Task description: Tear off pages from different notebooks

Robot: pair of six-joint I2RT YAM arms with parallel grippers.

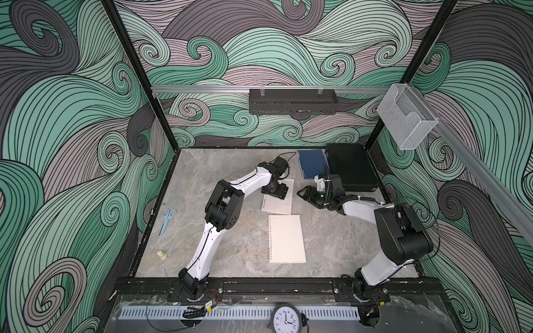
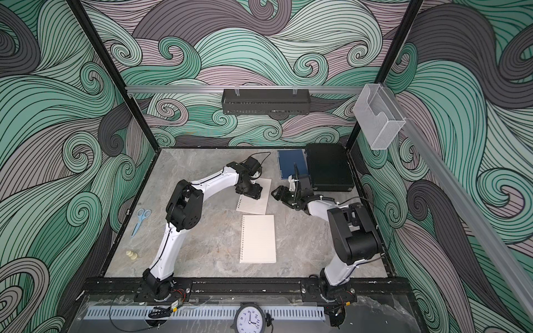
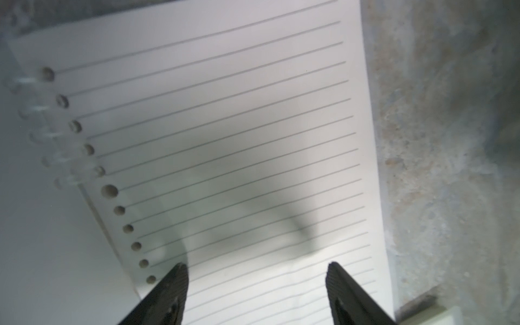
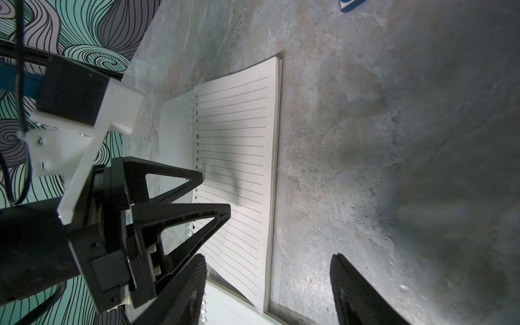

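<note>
A lined, ring-bound notebook lies open on the table, its top page flat in the left wrist view with punched holes along the rings. My left gripper is over this page with its fingers apart, nothing seen between them. In the right wrist view that gripper's two fingertips show close to the binding side; whether they touch the paper I cannot tell. My right gripper stands open to the right of the notebook, over bare table. Nearer the front edge lies a second open, cream-paged notebook.
A blue notebook and a black box stand at the back right. Blue scissors and a small pale object lie at the left. The front right of the table is clear.
</note>
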